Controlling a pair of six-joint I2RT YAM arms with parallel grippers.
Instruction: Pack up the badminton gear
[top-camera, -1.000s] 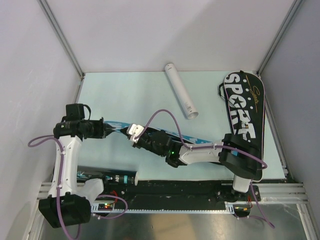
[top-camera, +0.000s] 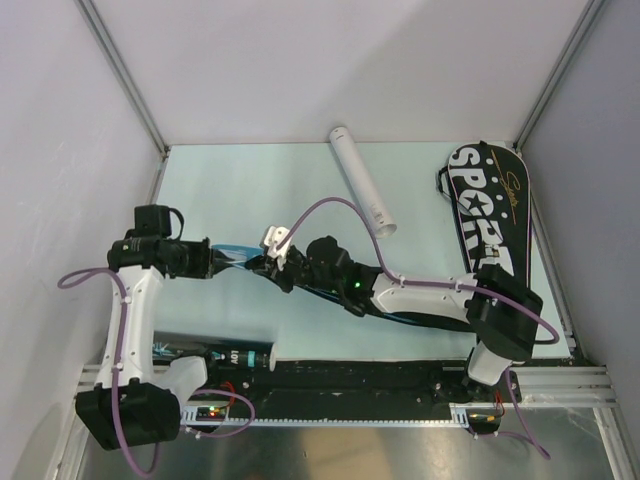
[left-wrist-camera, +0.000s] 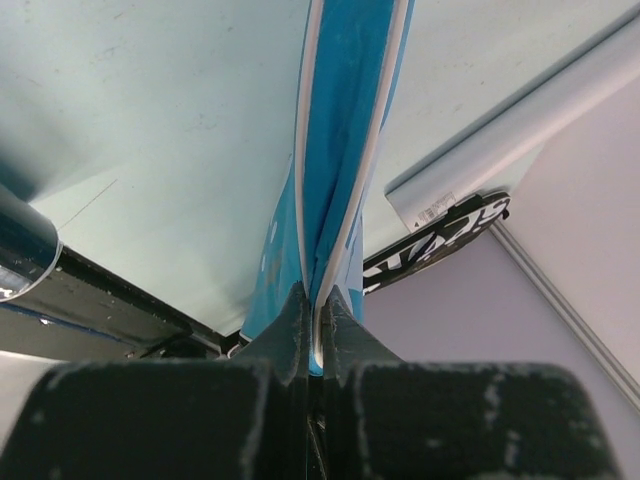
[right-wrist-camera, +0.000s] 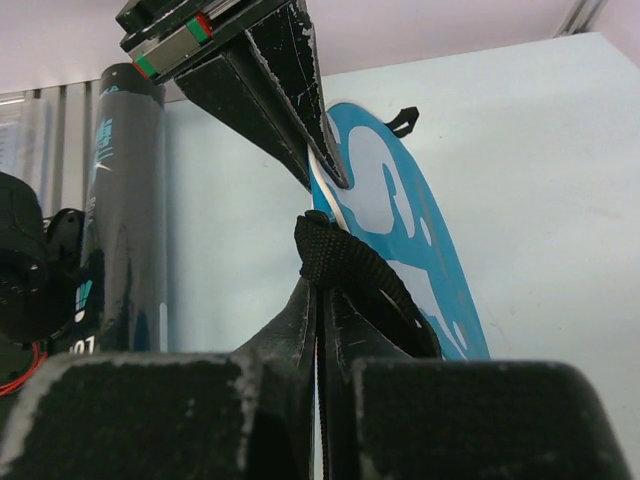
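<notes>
A blue bag with white pattern and pale edging (left-wrist-camera: 335, 150) runs across the middle of the board in the top view, largely under my right arm. My left gripper (top-camera: 224, 262) is shut on its left end, the blue fabric gathered at the fingertips. My right gripper (top-camera: 262, 264) is close beside it, shut on a black woven strap (right-wrist-camera: 335, 255) of that bag. A black SPORT bag (top-camera: 485, 205) lies upright along the board's right side.
A white tube (top-camera: 360, 180) lies at the back centre. A dark cylinder (top-camera: 220, 352) lies at the front left. The board's back left is clear; walls enclose both sides and the back.
My right arm has shifted a little to the right, its body and cable moving, while its fingers stay near the left gripper. The left arm has barely moved.
</notes>
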